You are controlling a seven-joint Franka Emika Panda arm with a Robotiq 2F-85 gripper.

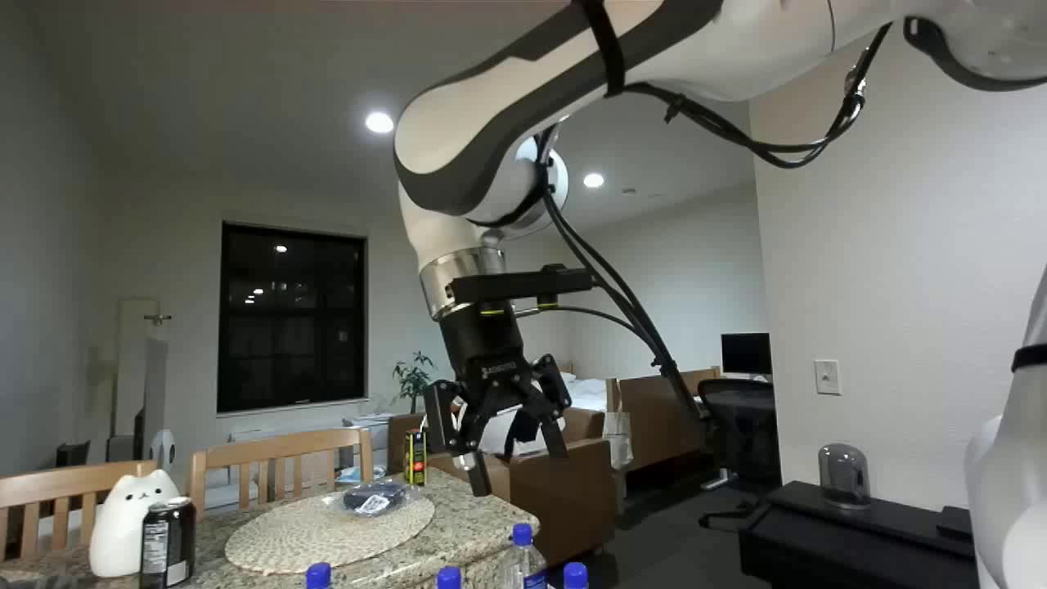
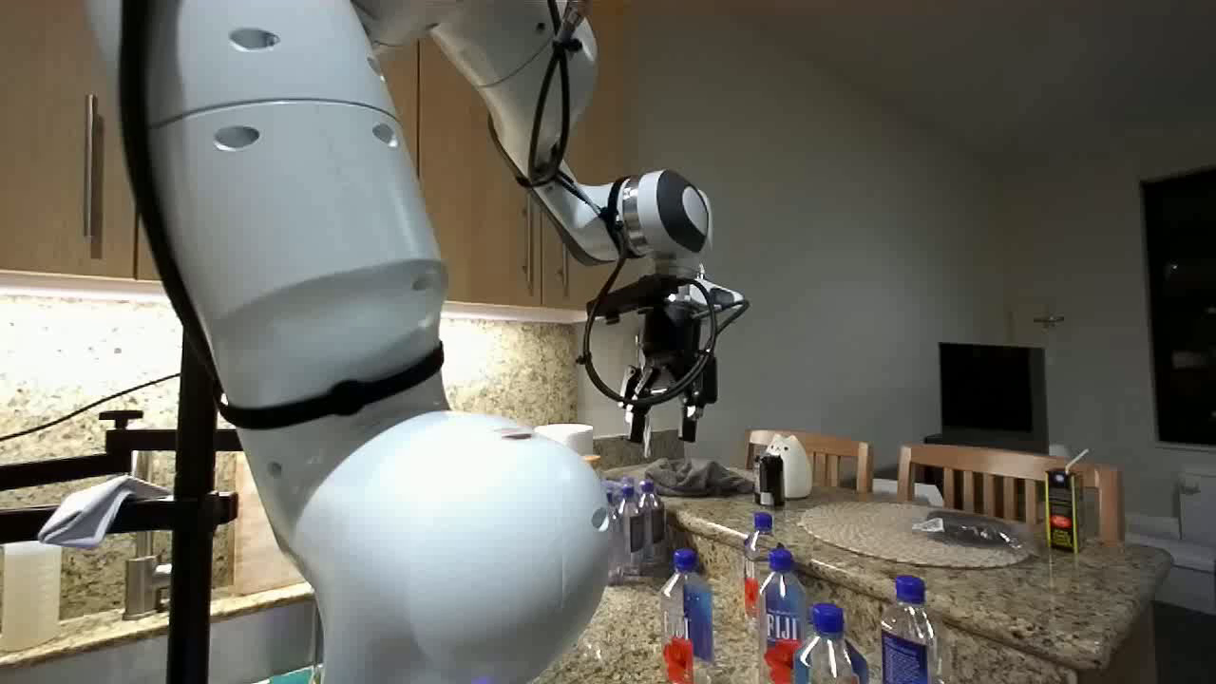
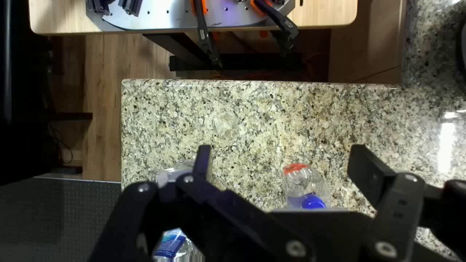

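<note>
My gripper is open, its two black fingers wide apart with nothing between them. In exterior view 2 the gripper (image 2: 663, 431) hangs high above the counter, fingers pointing down. Below it stand several clear water bottles with blue caps; one bottle (image 2: 687, 621) has a red mark low on its front, and another bottle (image 2: 908, 638) stands nearer the counter's right side. From the wrist, a bottle (image 3: 305, 185) with a blue cap shows under the gap between the fingers, well below. A second bottle (image 3: 170, 246) is partly hidden by the gripper's left side.
A raised granite counter (image 2: 1060, 621) holds a round woven mat (image 1: 294, 535) with a plastic-wrapped item (image 1: 373, 497), a black can (image 1: 167, 543), a white cat figure (image 1: 128, 525) and a tall yellow-black carton (image 2: 1062, 511). More bottles (image 2: 638, 524) cluster by the wall. Lower granite (image 3: 244, 118) has bottles on it.
</note>
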